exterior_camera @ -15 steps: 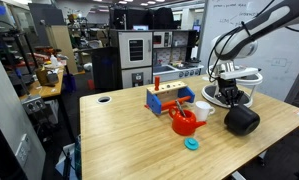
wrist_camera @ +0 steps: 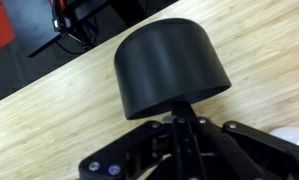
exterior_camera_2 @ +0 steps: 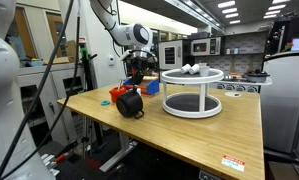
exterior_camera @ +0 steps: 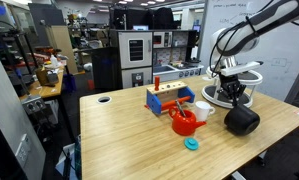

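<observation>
A black pot (exterior_camera: 242,121) is tipped over at the right end of the wooden table, near its front edge. In exterior view 2 the same pot (exterior_camera_2: 132,105) leans with its round end toward the camera. My gripper is shut right at the pot's near rim in the wrist view, where the dark pot (wrist_camera: 169,62) fills the upper middle. Whether the thin rim is between the fingertips cannot be made out, since black meets black there.
Left of the pot stand a white mug (exterior_camera: 203,111) and a red pot (exterior_camera: 185,122), with a blue toolbox (exterior_camera: 167,98) behind. A teal disc (exterior_camera: 191,143) lies in front. A round white stand (exterior_camera_2: 191,92) rises nearby. The table's left half is mostly clear.
The arm has shifted slightly upward at its upper links. The black pot and the other table objects look the same.
</observation>
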